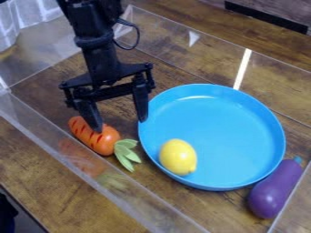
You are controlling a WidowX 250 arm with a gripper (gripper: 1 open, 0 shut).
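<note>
My black gripper (118,114) is open, low over the orange toy carrot (105,139); one finger reaches down at the carrot's upper side, the other stands by the left rim of the blue plate. The carrot lies on the wooden surface with its pale green leaves toward the plate. A yellow lemon (177,157) rests in the front left part of the blue plate (225,127).
A purple eggplant (274,188) lies right of the plate. Clear walls surround the work area, with one along the front left near the carrot. Bare wood is free behind the plate and at the left.
</note>
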